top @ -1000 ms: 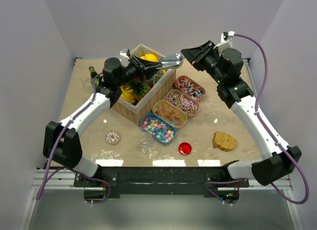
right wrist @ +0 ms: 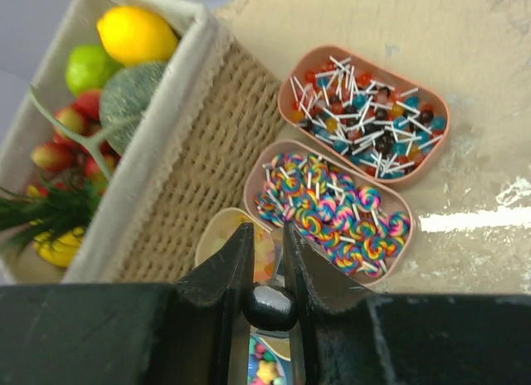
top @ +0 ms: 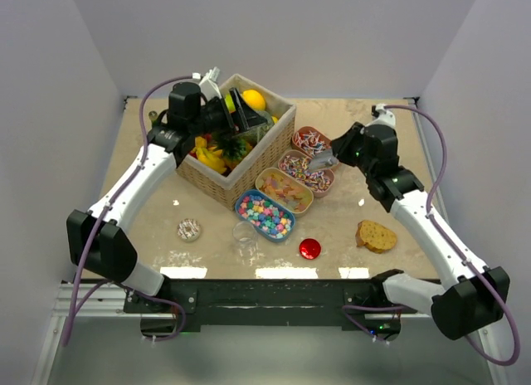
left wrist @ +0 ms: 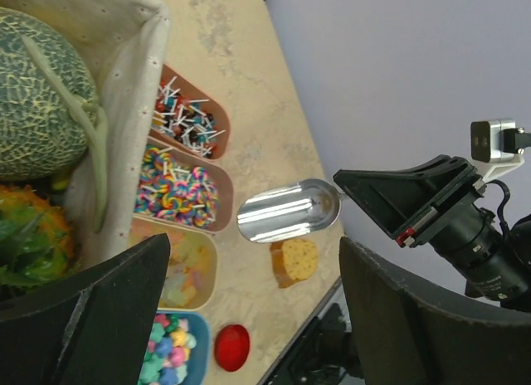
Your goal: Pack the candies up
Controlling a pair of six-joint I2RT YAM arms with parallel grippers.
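Observation:
My right gripper (top: 339, 148) is shut on a metal scoop, held tilted over the pink trays; in the right wrist view its round handle end (right wrist: 270, 308) shows between the fingers. Swirl lollipops (right wrist: 332, 215) fill one tray, and plain stick lollipops (right wrist: 369, 111) fill the tray behind it. Closer to the front come a yellowish tray of gummies (top: 284, 190) and a blue tray of colourful candies (top: 265, 215). A clear jar (top: 245, 240) stands near the front, with a red lid (top: 309, 249) to its right. Above the fruit basket, my left gripper (top: 251, 125) hangs open and empty.
The lined wicker basket (top: 217, 191) is full of fruit and borders the trays on their left. A donut (top: 189, 230) lies at the front left, a bread slice (top: 376, 236) at the front right. Bare tabletop surrounds the jar and lid.
The scoop has gone from between the left gripper's fingers and is now over the trays in my right gripper. My left gripper has opened and stays over the basket.

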